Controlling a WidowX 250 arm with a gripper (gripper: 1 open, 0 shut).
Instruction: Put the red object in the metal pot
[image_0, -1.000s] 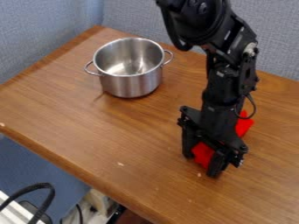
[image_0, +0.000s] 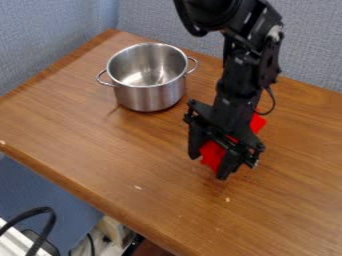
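My gripper (image_0: 209, 165) points down over the right half of the table, shut on a red object (image_0: 213, 154). Red shows between the fingers and again behind the wrist, where the arm covers much of it. Whether the red object is clear of the tabletop is hard to tell from this angle. The metal pot (image_0: 151, 96), silver with two side handles, stands upright at the back left, apart from the gripper. The part of its inside that shows is bare.
The wooden table (image_0: 114, 150) is clear at the left and front. Its left edge drops off near a blue surface. A grey-blue wall (image_0: 147, 20) rises behind the table. Cables (image_0: 40, 225) lie below the front left corner.
The gripper has moved left and toward the back, nearer the pot, and the red object has gone with it. The pot has not moved.
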